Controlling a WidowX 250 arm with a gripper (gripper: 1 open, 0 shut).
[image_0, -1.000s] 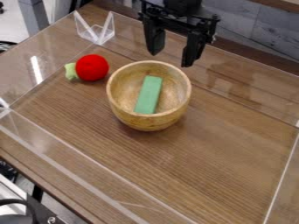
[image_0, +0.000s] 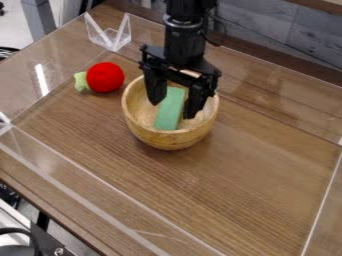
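My black gripper (image_0: 178, 80) is over a round wooden bowl (image_0: 193, 134), its fingers open and reaching down into the bowl, one on each side near a light green oblong object (image_0: 170, 112). The green object lies in the middle of the bowl. Whether the fingers touch it is unclear.
A red round object (image_0: 106, 77) with a green piece beside it lies left of the bowl. A clear angular plastic item (image_0: 111, 30) sits at the upper left. The wooden table (image_0: 254, 185) is bare at the right and front.
My gripper has moved down and toward the viewer, from above and behind the bowl to inside it around the green object.
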